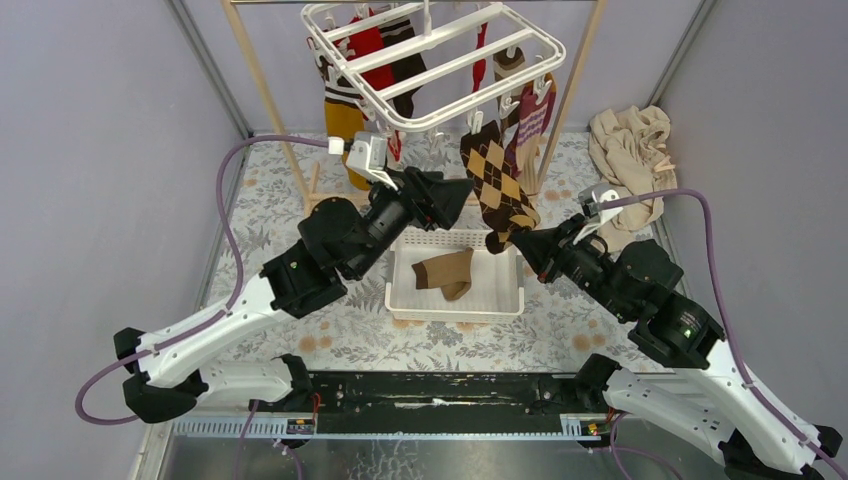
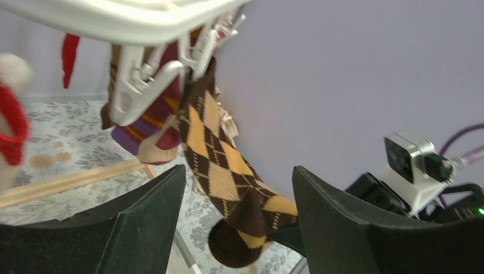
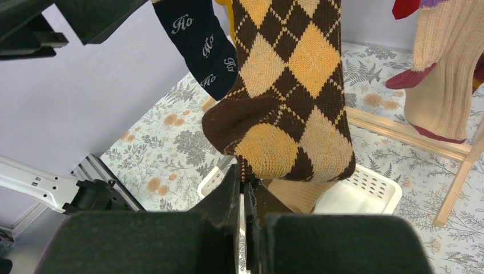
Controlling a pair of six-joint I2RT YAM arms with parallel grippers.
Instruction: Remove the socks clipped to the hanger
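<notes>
An argyle sock [image 1: 492, 178] in brown and tan hangs by its top from a clip on the white hanger [image 1: 430, 42]. At its toe end, my right gripper is shut on the argyle sock, which looks stretched slantwise between clip and fingers in the left wrist view. My left gripper is apart from the sock, its fingers [image 2: 142, 211] spread with nothing between them; the sock shows beyond the gap. Other clipped socks are a red one [image 1: 371, 50], a yellow-and-black one [image 1: 343, 110] and a maroon-and-beige one [image 1: 530, 130].
Below the hanger stands a white basket [image 1: 455, 313] with a folded brown sock [image 1: 446, 273] inside. Wooden stand legs [image 1: 569, 98] rise on both sides. Beige cloth [image 1: 632, 160] lies at the back right. Patterned floor is clear left of the basket.
</notes>
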